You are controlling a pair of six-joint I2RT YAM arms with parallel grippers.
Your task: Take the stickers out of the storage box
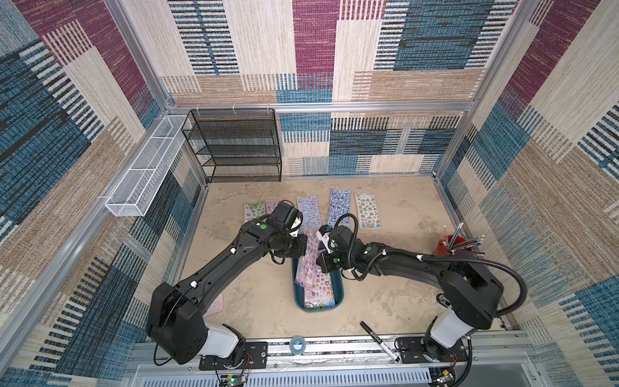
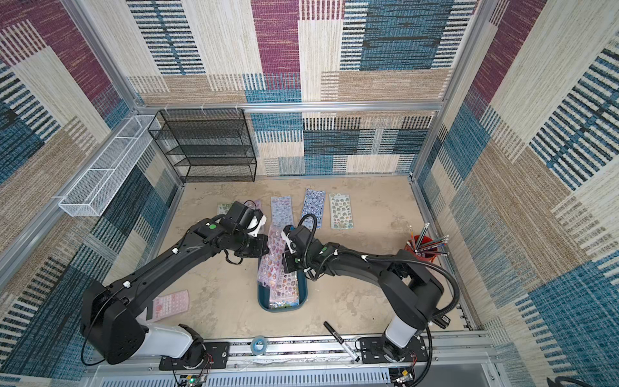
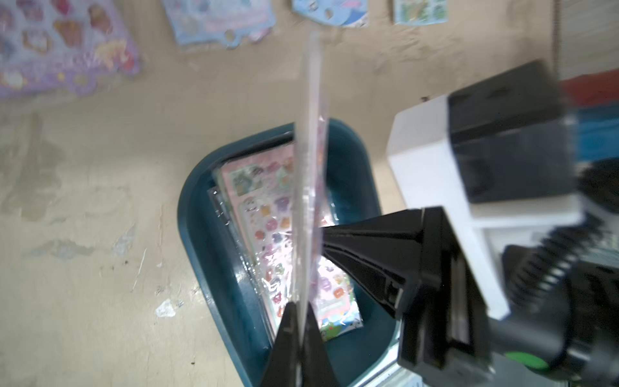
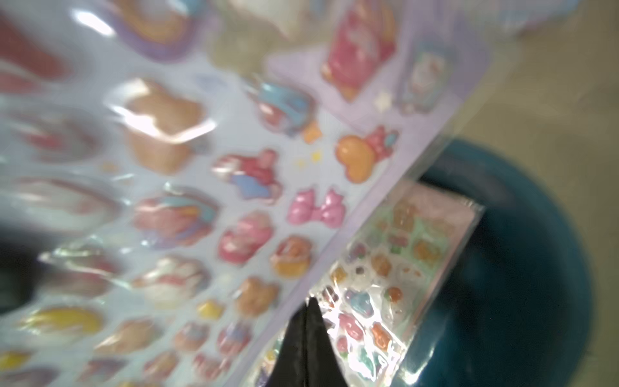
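Observation:
In the left wrist view, my left gripper is shut on a purple sticker sheet [image 3: 308, 167], seen edge-on and rising out of the box. The same purple sheet [image 4: 193, 225] fills much of the right wrist view, blurred and close. My right gripper is shut, its tips against the sheet's edge; whether they pinch it does not show. Below lies the dark teal storage box [image 1: 339, 300], with pink sticker sheets [image 3: 267, 225] inside. Seen from above, both grippers face each other over the box.
Behind the box several sticker sheets lie in a row, among them a dark blue one [image 1: 339, 205] and a green one [image 1: 368, 211]. A red cup of pens [image 1: 445, 245] stands at the right. A pink sheet [image 2: 171, 304] lies front left.

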